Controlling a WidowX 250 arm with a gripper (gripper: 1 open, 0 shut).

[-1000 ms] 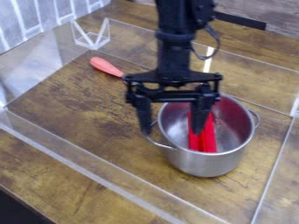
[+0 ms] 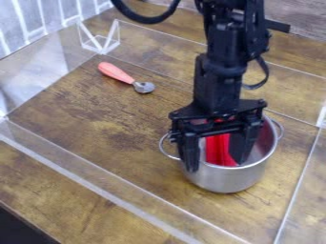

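Observation:
A steel pot (image 2: 230, 176) with wire side handles stands on the wooden table, right of centre. Red stick-like objects (image 2: 219, 150) are inside it. My black gripper (image 2: 219, 148) is over the pot, open, with its two fingers pointing down and the red objects showing between them. Whether the fingers touch them I cannot tell.
A pink-handled utensil (image 2: 117, 74) with a metal end lies at the upper left. A clear tray or guard edge (image 2: 64, 172) runs along the left and front. The wooden table (image 2: 90, 133) is otherwise clear on the left.
My gripper has moved from over the pot's left rim to its middle and come lower over it. The pot stands about where it was.

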